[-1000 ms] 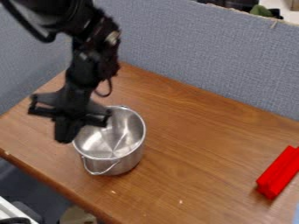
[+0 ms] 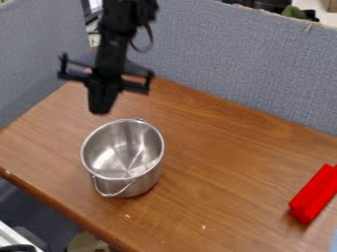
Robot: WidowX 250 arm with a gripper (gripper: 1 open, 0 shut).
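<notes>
My gripper (image 2: 101, 98) is raised above and behind the steel pot (image 2: 122, 157), a little to its left. It is shut, and nothing shows between its fingers, though they are dark and somewhat blurred. The pot stands upright on the wooden table (image 2: 211, 187) with its wire handle hanging at the front. Its inside, as far as it shows, looks empty.
A red block (image 2: 313, 193) lies at the table's right edge. Grey padded walls (image 2: 250, 69) border the back and left. The middle and right of the table are clear apart from that block.
My gripper has moved up and back, away from the pot's left rim, so more of the pot now shows. The pot and red block stay where they were.
</notes>
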